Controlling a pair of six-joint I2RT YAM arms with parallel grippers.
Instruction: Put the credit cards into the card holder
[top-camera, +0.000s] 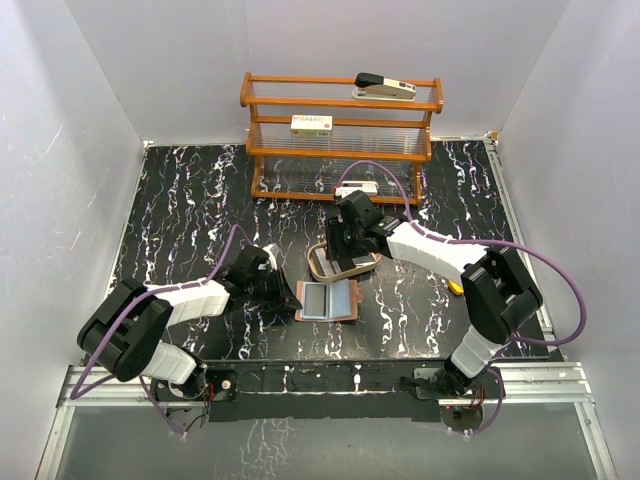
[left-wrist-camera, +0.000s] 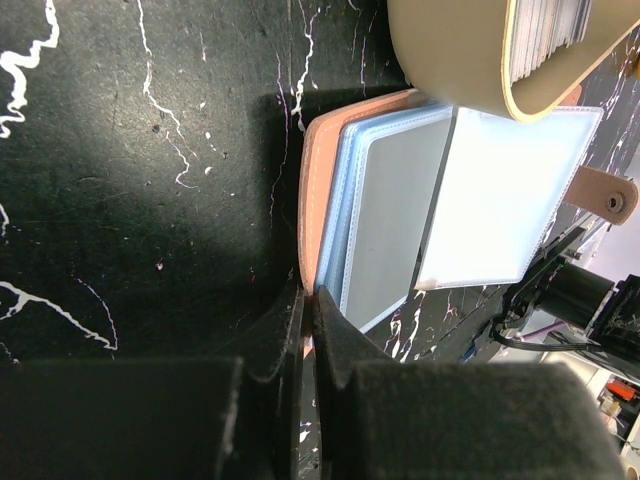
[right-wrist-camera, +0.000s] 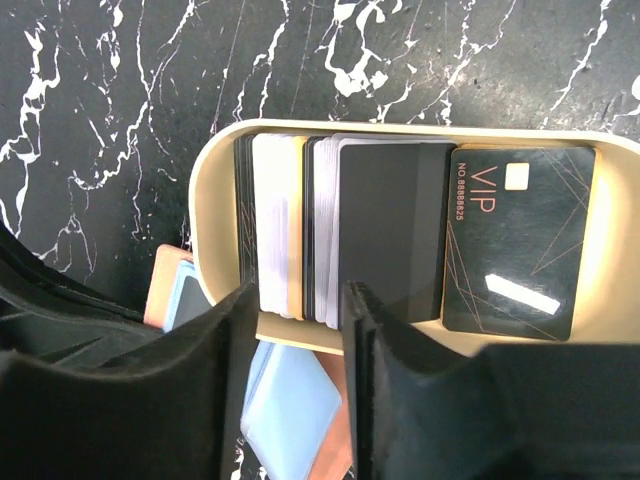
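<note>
The tan oval tray (right-wrist-camera: 222, 142) holds a leaning row of cards (right-wrist-camera: 285, 230) in black, white and yellow, with a black VIP card (right-wrist-camera: 520, 250) lying flat at its right. My right gripper is over the tray's near side, fingers part open, the row's edges showing between its fingers. I see no card held clear of the row. Below the tray lies the open card holder (top-camera: 327, 301), brown outside with blue-edged inner panels (left-wrist-camera: 400, 200). My left gripper is shut on its left edge, pinching the thin brown border.
A wooden rack (top-camera: 340, 138) with a stapler (top-camera: 384, 87) and a small box (top-camera: 311, 126) stands at the back. The tray's wall (left-wrist-camera: 440, 65) sits close against the holder's far side. Left and right, the marble table is largely clear.
</note>
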